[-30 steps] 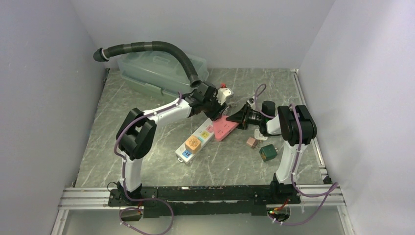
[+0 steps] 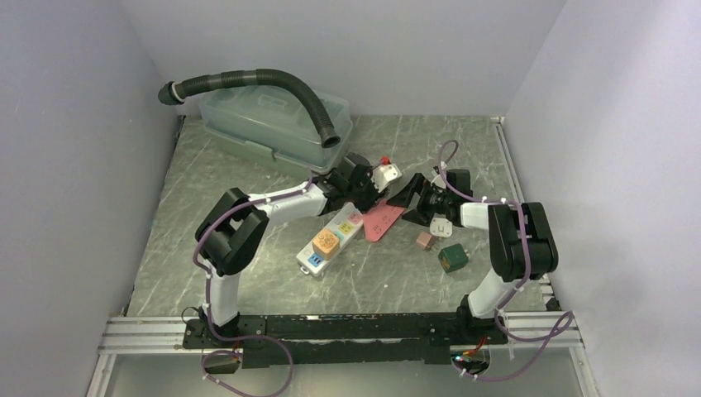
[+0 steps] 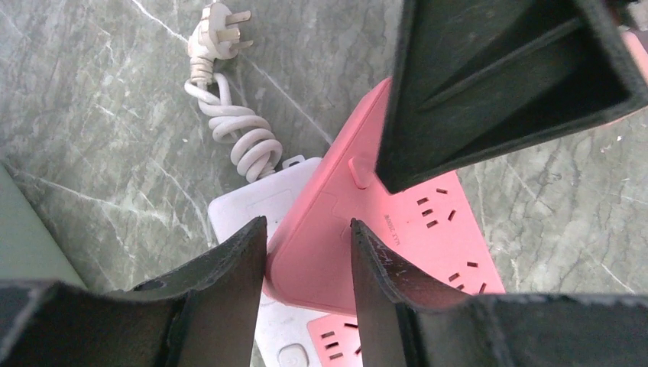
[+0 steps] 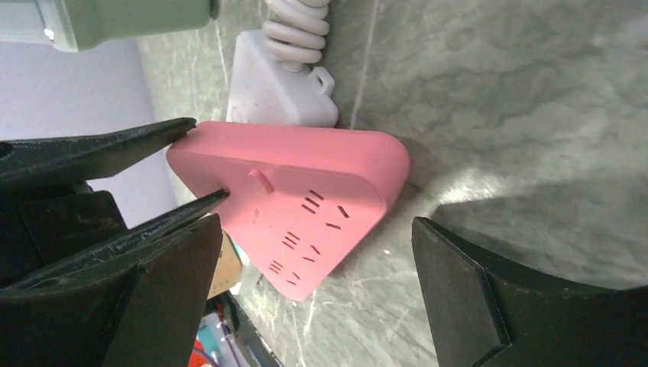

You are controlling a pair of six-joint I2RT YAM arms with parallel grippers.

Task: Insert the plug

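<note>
The pink three-sided plug adapter (image 3: 428, 252), with slots on its face, is tilted at the end of the white power strip (image 2: 331, 240). My left gripper is shut on one corner of it. In the right wrist view, black left fingers (image 4: 153, 145) grip that same corner. My right gripper stands open, its fingers spread wide and apart from the adapter. From the left wrist, a black right finger (image 3: 497, 84) crosses in front of the adapter. Whether the adapter's pins sit in the strip is hidden.
An orange cube plug (image 2: 326, 243) sits on the strip. Right of it lie a green block (image 2: 453, 257), a small brown cube (image 2: 426, 241) and a white plug (image 2: 441, 227). A clear bin (image 2: 273, 124) stands behind; the strip's coiled cord (image 3: 244, 134) lies near.
My right gripper has opened and drawn back from the adapter, the right arm shifting right and toward the front. The left gripper and adapter have moved slightly to the right.
</note>
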